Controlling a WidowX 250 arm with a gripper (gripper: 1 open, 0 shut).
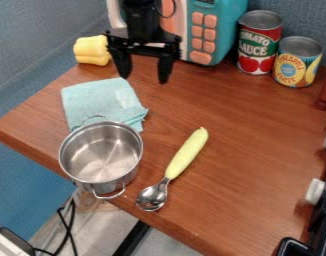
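Note:
My black gripper (142,66) hangs open above the back left of the wooden table, in front of the teal toy microwave, with nothing between its fingers. To its left is a yellow pepper-like piece (90,50). Below lie a light blue cloth (99,98), a steel pot (99,155) at the near left edge, and a spoon (152,195) with a pale yellow handle.
A tomato sauce can (258,45) and a yellow-label can (297,62) stand at the back right, near a small red item (325,98). A black appliance (313,210) lines the right edge. The table is clear to the right of the spoon.

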